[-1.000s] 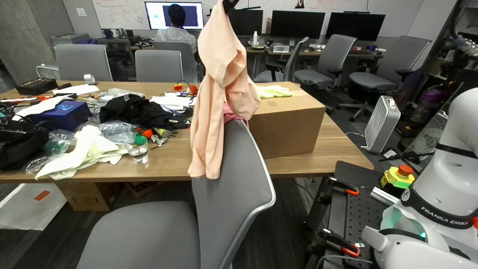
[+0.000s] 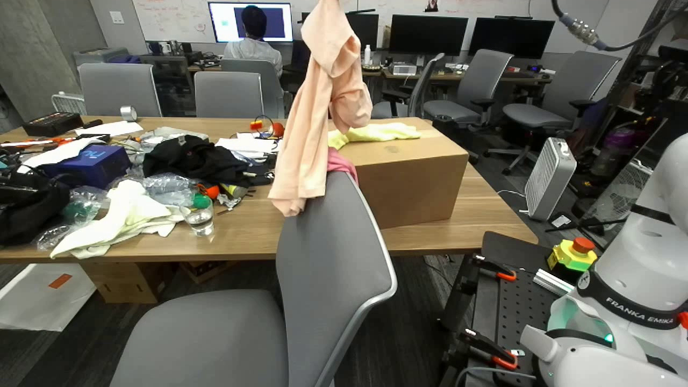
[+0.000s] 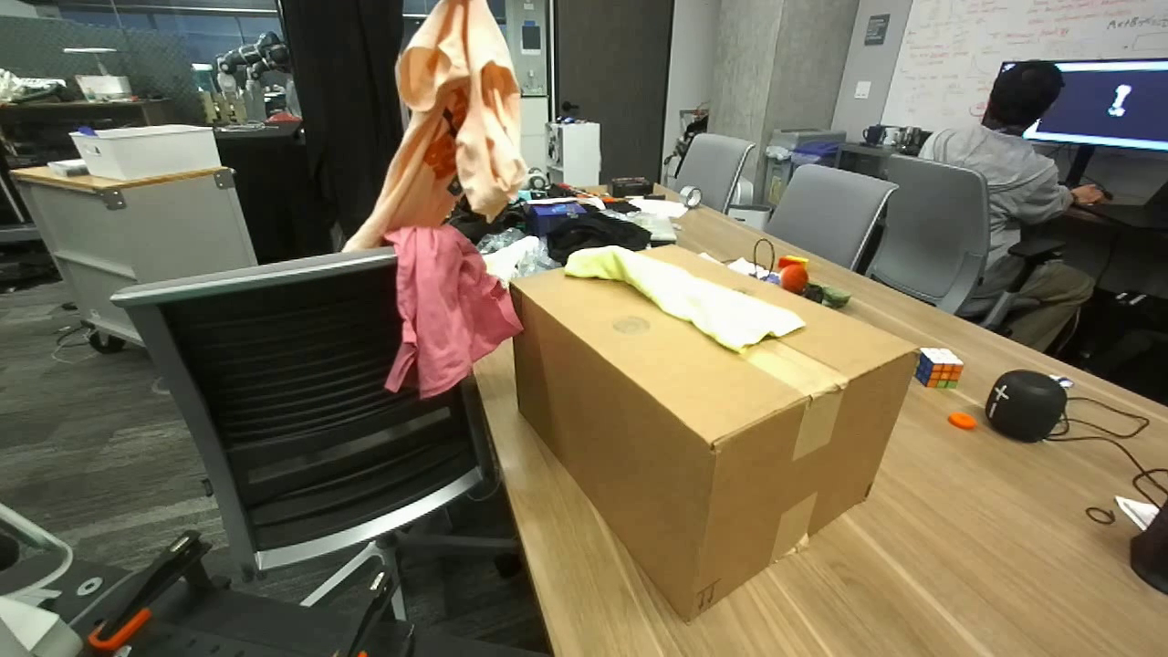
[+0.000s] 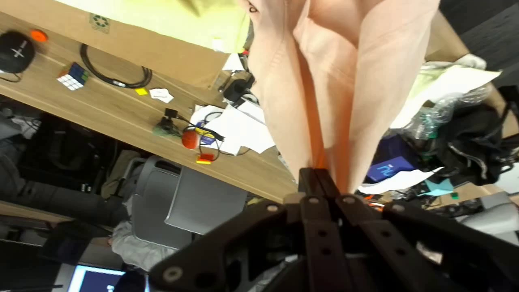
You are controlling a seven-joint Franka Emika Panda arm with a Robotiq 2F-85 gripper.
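A peach garment point(image 2: 319, 109) hangs in the air above the grey chair's backrest point(image 2: 338, 271), its lower end beside the top of that backrest. In the wrist view my gripper is shut on the peach cloth point(image 4: 335, 82), which spreads out from the fingertips. The gripper is out of frame in both exterior views. A pink cloth point(image 3: 449, 307) is draped over the top corner of the chair back. On the cardboard box point(image 3: 624, 482) lies a pale yellow cloth point(image 3: 690, 294).
The wooden table point(image 2: 258, 226) carries a cluttered left side with a black cloth point(image 2: 193, 161), a whitish cloth point(image 2: 122, 219) and a glass point(image 2: 201, 222). A speaker point(image 3: 1026, 405) and a puzzle cube point(image 3: 939, 368) stand beyond the box. A person sits at a monitor behind.
The peach garment has risen, its lower end lifting up the chair back and swinging slightly left. The dark gripper part seen earlier at its top is no longer in the exterior view.
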